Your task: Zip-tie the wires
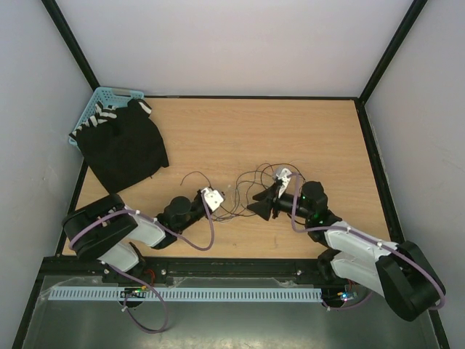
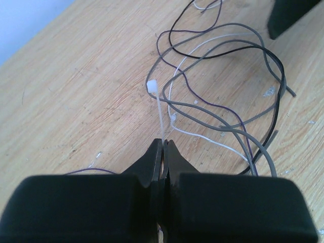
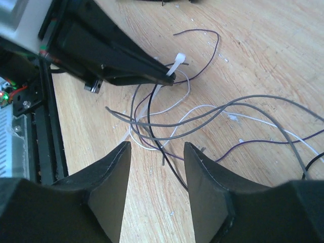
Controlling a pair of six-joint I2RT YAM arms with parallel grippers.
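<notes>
Loose grey, black, purple and white wires [image 1: 254, 182] lie tangled on the wooden table between the grippers. My left gripper is shut on a white zip tie [image 2: 152, 86], which stands up from its fingertips with the square head at the top. In the right wrist view that tie [image 3: 178, 62] shows at the left gripper's tip, among the wires. My right gripper stands part open over the wires, right of the left one, with a black wire running below and between its fingers.
A blue basket [image 1: 109, 94] draped with a black cloth [image 1: 123, 149] sits at the back left. The back middle and right of the table [image 1: 290, 127] are bare. Dark frame edges bound the table.
</notes>
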